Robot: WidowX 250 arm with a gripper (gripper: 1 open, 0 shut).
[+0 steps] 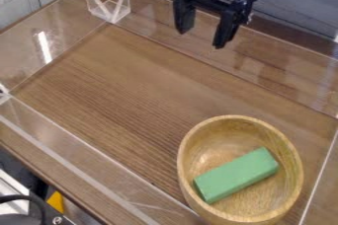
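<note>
My dark gripper [205, 24] hangs over the back middle of the wooden surface, its two fingers apart with nothing visible between them. At the front right, a round tan bowl [201, 145] holds a green rectangular block [235, 175], which lies diagonally inside it. The gripper is well away from the bowl, above and behind it in the view.
A clear plastic V-shaped piece [109, 4] stands at the back left by the edge of the wooden surface [106, 111]. The middle and left of the surface are clear. Some dark and yellow items lie beyond the edge at the lower left.
</note>
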